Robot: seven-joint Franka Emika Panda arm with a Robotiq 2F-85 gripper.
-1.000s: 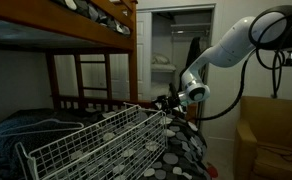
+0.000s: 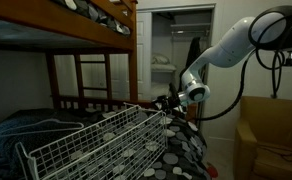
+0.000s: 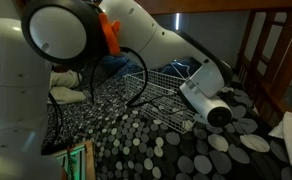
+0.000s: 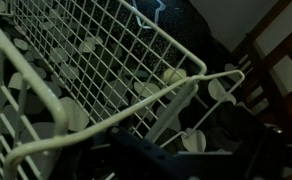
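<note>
A large white wire basket [image 2: 96, 150] stands on the dotted fabric, its top rim reaching my gripper [image 2: 166, 102]. The same basket [image 3: 166, 82] appears behind the arm in the second exterior view. From the wrist, a rim corner of the basket [image 4: 201, 78] rises just ahead of the dark, open gripper. Nothing clearly shows held between its fingers, and the dim light hides whether they touch the wire. Inside the mesh I see only the dotted fabric.
A pale bent wire shape [image 4: 151, 18] lies on dark cloth beyond the basket. Wooden bunk rails [image 2: 93, 75] stand behind, and a tan armchair [image 2: 269, 140] is at the right. Dark bedding [image 2: 31, 130] lies left of the basket.
</note>
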